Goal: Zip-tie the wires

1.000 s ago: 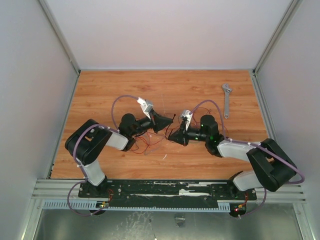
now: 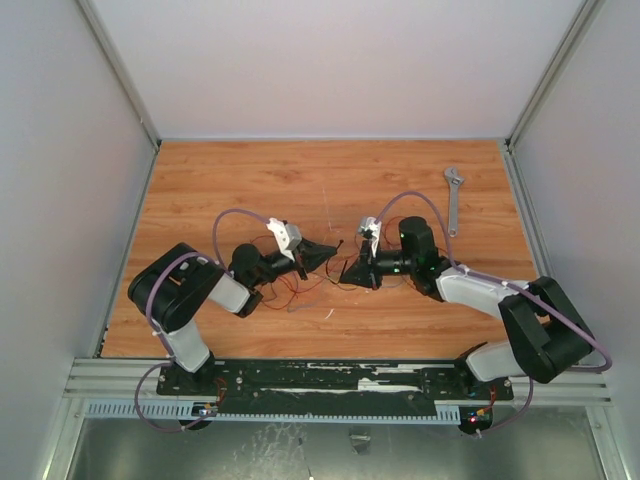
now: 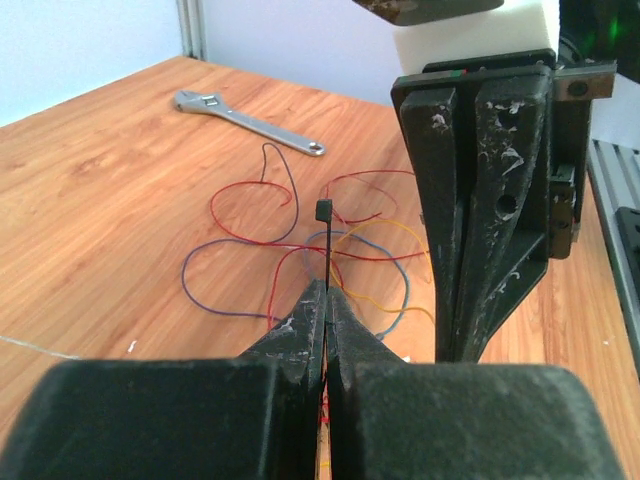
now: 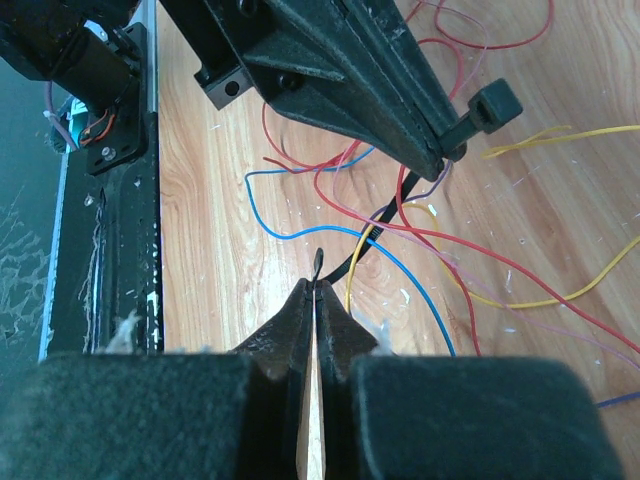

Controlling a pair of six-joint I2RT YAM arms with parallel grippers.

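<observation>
My left gripper (image 2: 328, 250) and right gripper (image 2: 350, 276) face each other over loose coloured wires (image 4: 400, 270) at the table's middle. In the left wrist view my left gripper is shut on a thin black strip with a small square head (image 3: 324, 210), the zip tie. My right gripper is shut on the thin black tail of the tie (image 4: 345, 262), which runs under or around red, yellow and purple wires up toward the left gripper's fingertips, where its head (image 4: 490, 107) shows. Whether it encircles all the wires I cannot tell.
An adjustable wrench (image 2: 453, 200) lies at the back right. The wooden table (image 2: 250, 170) is otherwise clear at the back. A dark rail (image 2: 320, 395) runs along the front edge.
My left gripper has moved slightly left and toward the front. My right gripper has shifted slightly right and toward the front. Both stay shut.
</observation>
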